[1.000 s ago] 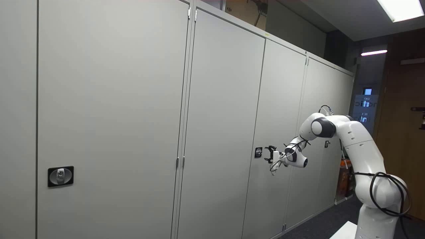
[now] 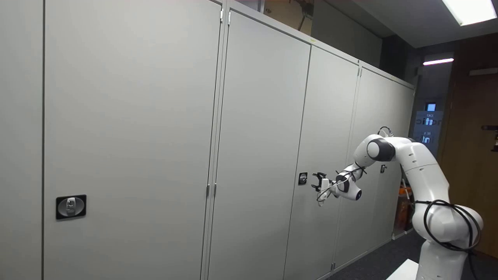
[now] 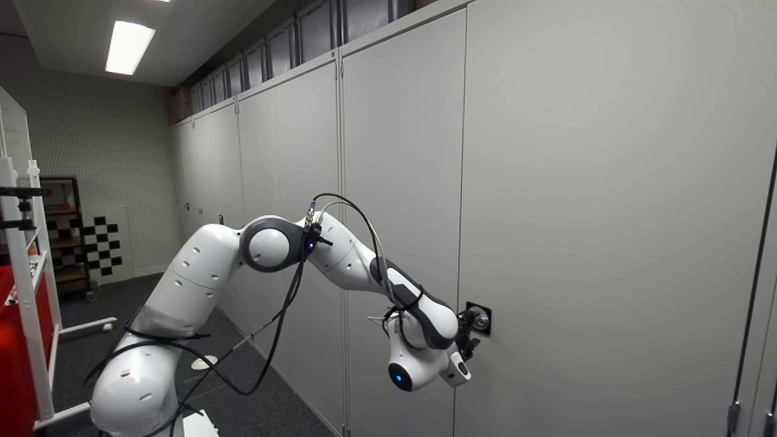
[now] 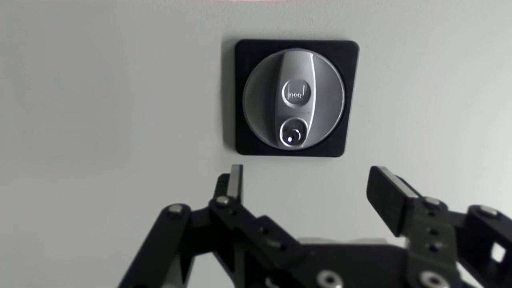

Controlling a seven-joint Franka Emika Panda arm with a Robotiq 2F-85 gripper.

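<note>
A round silver turn-knob (image 4: pixel 296 98) in a square black plate sits on a grey cabinet door (image 4: pixel 120 120). Its raised grip bar carries a keyhole at one end. In the wrist view my gripper stands open below the knob, with its two fingers (image 4: pixel 391 197) apart and only bare door behind the gap. From the first exterior side, the gripper (image 2: pixel 315 181) is level with the door's lock plate (image 2: pixel 303 178) and a little to its right, apart from it. In the second exterior view the arm partly covers the gripper, close by the lock (image 3: pixel 478 319).
A long row of tall grey cabinets (image 2: pixel 261 116) forms a flat wall. Another lock (image 2: pixel 71 207) is on a nearer door. Loose black cables (image 3: pixel 280 306) hang from the arm. In front of the doors the air is otherwise clear.
My gripper has drawn back slightly from the lock, to the right in the first exterior view, and the arm has shifted a little with it. The cabinet doors look unchanged.
</note>
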